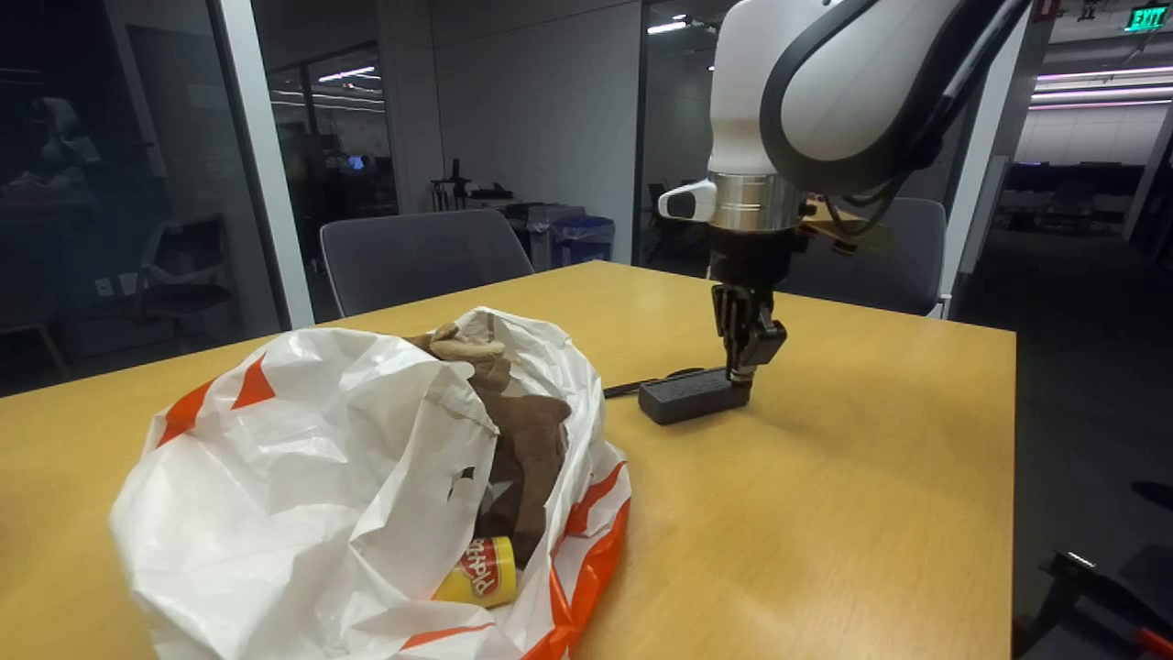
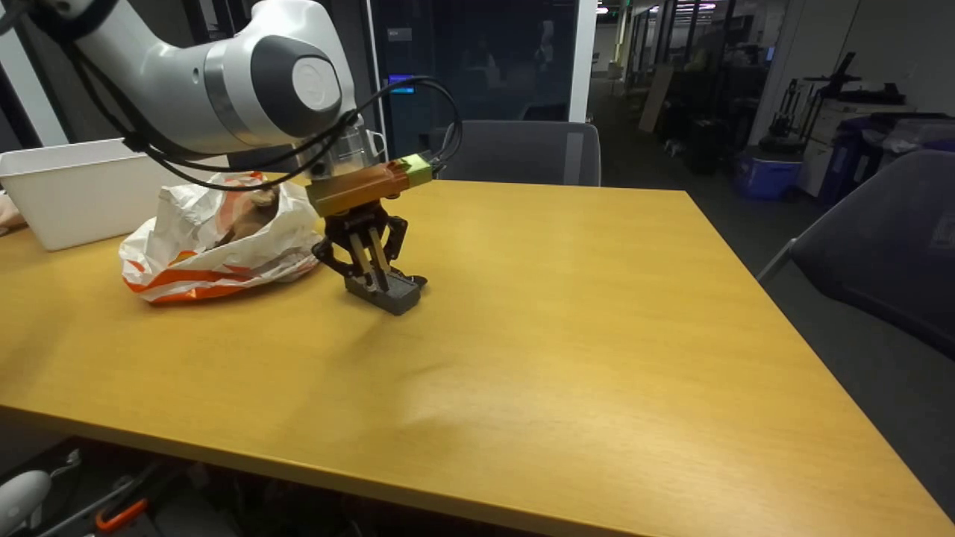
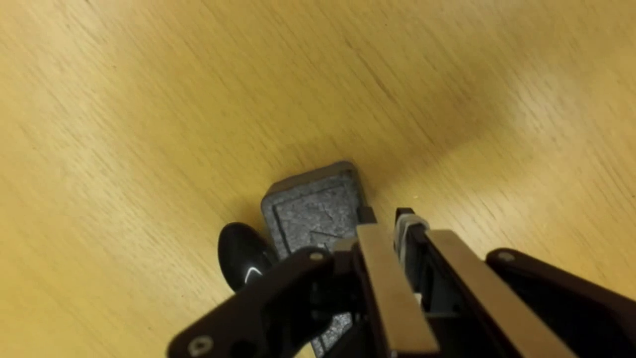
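A dark grey block, like an eraser (image 1: 693, 397), lies flat on the table. A black spoon (image 3: 241, 253) rests along its side; in exterior view 1 the block hides part of it. My gripper is tilted above the block's end, its two fingers a small gap apart and nothing visible between them. In the wrist view the block (image 3: 316, 212) is to the left of both fingers, its lower part hidden by the gripper. From exterior view 2, the fingertips appear over or against the block (image 2: 394, 295); contact is unclear.
A white and orange plastic bag (image 1: 297, 473) holds a brown plush toy (image 1: 533, 440) and a yellow Play-Doh can (image 1: 484, 572). Behind the bag stands a white bin (image 2: 85, 201). Much of the table (image 2: 582, 358) is clear.
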